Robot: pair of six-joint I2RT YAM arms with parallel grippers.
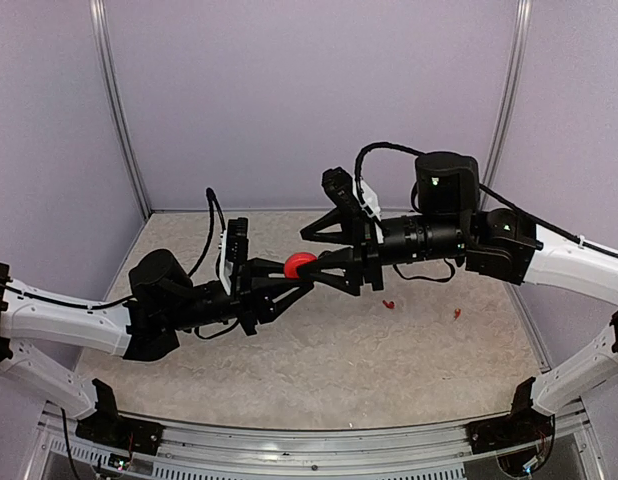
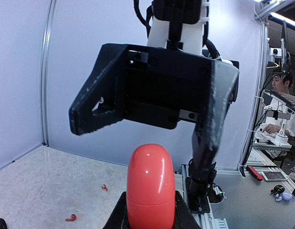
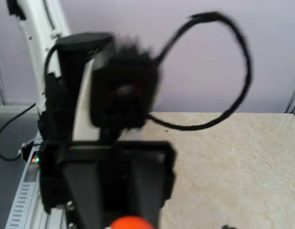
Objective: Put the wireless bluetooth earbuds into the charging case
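The red charging case (image 1: 300, 264) is held in my left gripper (image 1: 281, 279), which is shut on it; in the left wrist view the case (image 2: 151, 186) stands upright between the fingertips, and only its top shows in the right wrist view (image 3: 131, 223). My right gripper is open, its fingers just above and beside the case, with nothing visible between them. In the top view its lower finger overlaps the case; whether it touches cannot be told.
Two small red pieces, likely earbuds (image 1: 388, 304) (image 1: 457, 312), lie apart on the pale tabletop (image 1: 389, 380) at the right. The rest of the tabletop looks clear, except for a black object at the lower left edge of the left wrist view.
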